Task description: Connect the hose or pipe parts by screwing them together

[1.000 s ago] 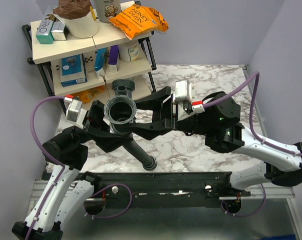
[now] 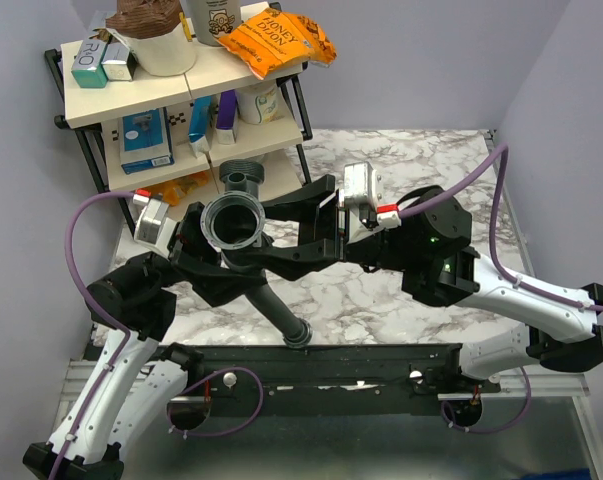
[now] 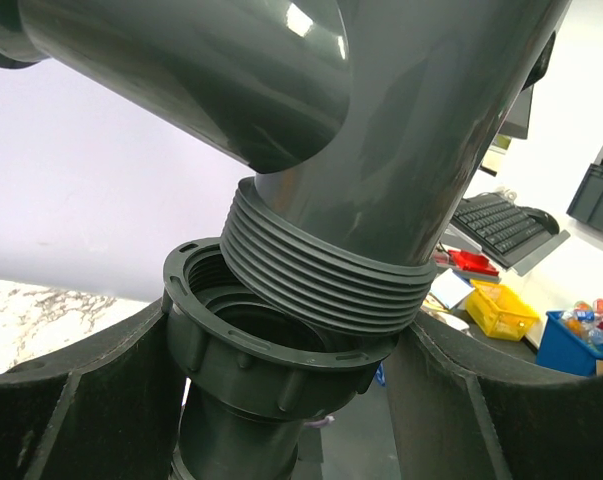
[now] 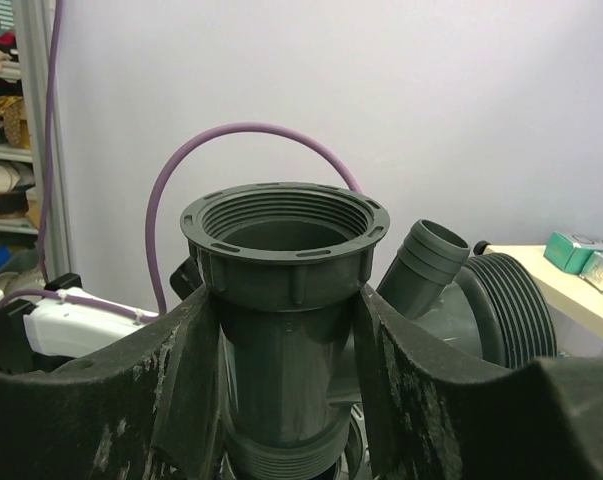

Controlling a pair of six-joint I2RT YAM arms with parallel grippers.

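A dark grey branched pipe fitting with an open collar (image 2: pixel 233 220) on top hangs above the table. My right gripper is shut on its upright body (image 4: pixel 286 375), just below the wide ring. A long grey pipe (image 2: pixel 278 312) slants down from below the fitting. In the left wrist view, the fitting's threaded end (image 3: pixel 321 275) is tilted over the mouth of the long pipe's collar nut (image 3: pixel 271 355). One edge overlaps the rim while the opening shows on the other side. The left gripper is shut on that nut, with a finger against each side.
A shelf unit (image 2: pixel 121 108) with boxes, cups and an orange bag (image 2: pixel 276 42) stands at the back left, close to the fitting's far threaded end. The marble table (image 2: pixel 411 305) is bare on the right. Purple cables loop around both arms.
My right arm and the fitting have shifted slightly left. The long pipe's lower end has also moved a little left. Both grippers keep their hold.
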